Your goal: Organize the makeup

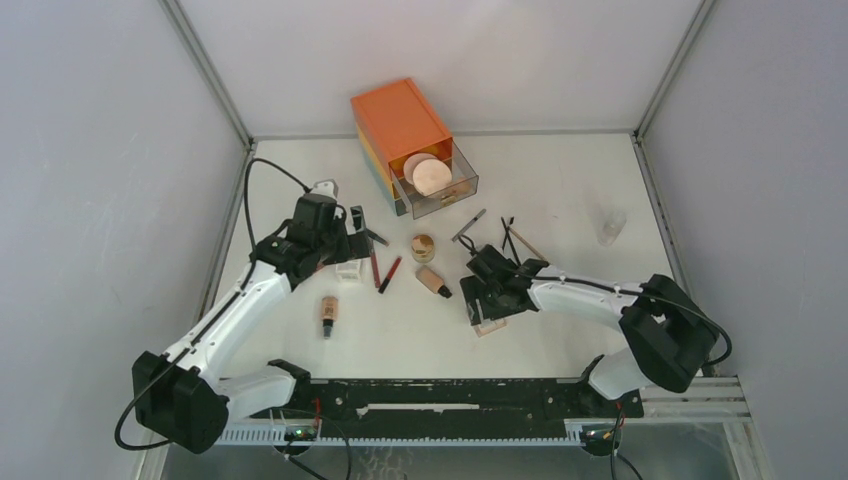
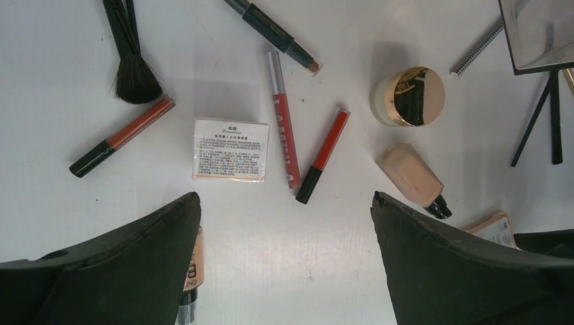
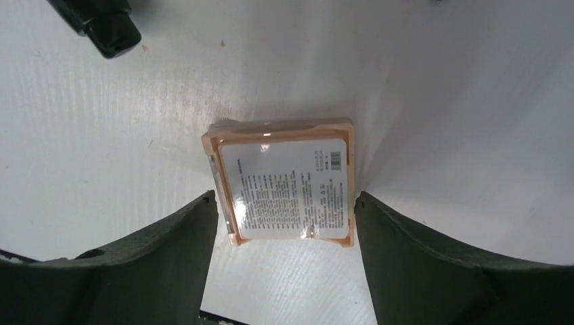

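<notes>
A flat compact with a white label [image 3: 284, 189] lies between the fingers of my open right gripper, low over the table. My left gripper hangs open above the left-side items: a white labelled box [image 2: 229, 150], lip tubes [image 2: 323, 152], black brushes [image 2: 135, 74], a foundation bottle [image 1: 329, 312] and a dark stick [image 2: 267, 26]. In the middle lie a second foundation bottle [image 2: 406, 172] and a gold-lidded jar [image 1: 422, 248]. At the back stands an orange organizer [image 1: 398, 110], its clear drawer [image 1: 440, 200] pulled out with round puffs inside.
Thin pencils and brushes [image 1: 525, 242] and a spiral-ended tool [image 1: 468, 225] lie right of the middle. A translucent item [image 1: 612, 225] rests at the far right. The back right of the table is mostly clear.
</notes>
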